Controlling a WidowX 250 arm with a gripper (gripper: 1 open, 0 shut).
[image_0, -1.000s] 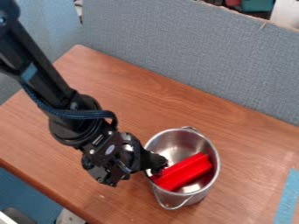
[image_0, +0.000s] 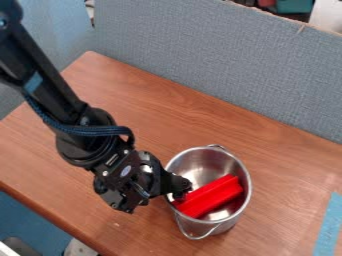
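Note:
A steel pot (image_0: 221, 160) with a wire handle stands on the wooden table at the lower right. A red, elongated object (image_0: 211, 196) lies inside it on a slant. My black gripper (image_0: 179, 186) reaches to the pot's left rim from the upper left, its tip at or just inside the pot beside the red object's left end. The fingertips are dark and partly hidden, so I cannot tell from this view how they stand.
The table (image_0: 160, 115) is clear behind and left of the pot. A grey padded wall (image_0: 214, 60) runs along the back. A strip of blue tape (image_0: 327, 225) lies at the right.

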